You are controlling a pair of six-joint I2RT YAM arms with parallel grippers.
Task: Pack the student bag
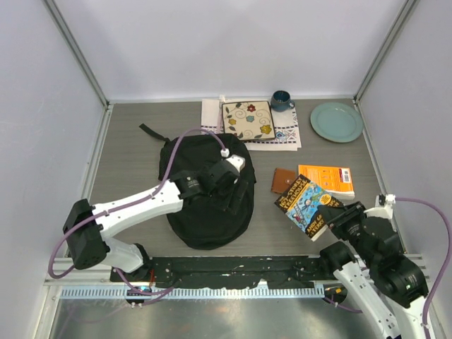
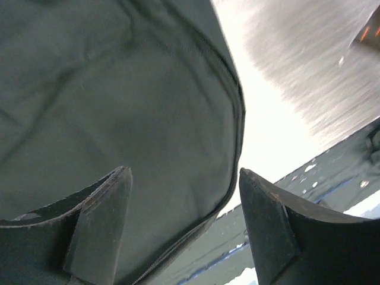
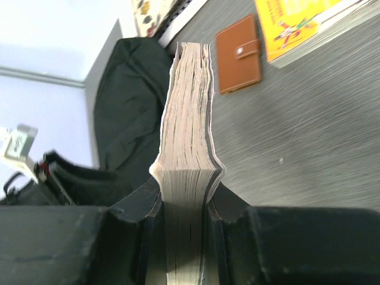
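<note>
A black bag (image 1: 205,219) lies flat at the middle left of the table; my left gripper (image 1: 233,187) hangs over its right part, open, with fabric, the bag's edge and some of the table in view below its fingers (image 2: 95,225). My right gripper (image 1: 339,215) is holding a thick paperback book (image 1: 304,205) with a blue and orange cover, its page edges facing the camera in the right wrist view. A brown wallet (image 1: 282,180) and an orange book (image 1: 325,176) lie on the table behind it.
A floral board (image 1: 247,120) on a patterned cloth, a blue mug (image 1: 281,99) and a teal plate (image 1: 335,120) stand along the back. Bare table shows left of the bag and right of it at the front.
</note>
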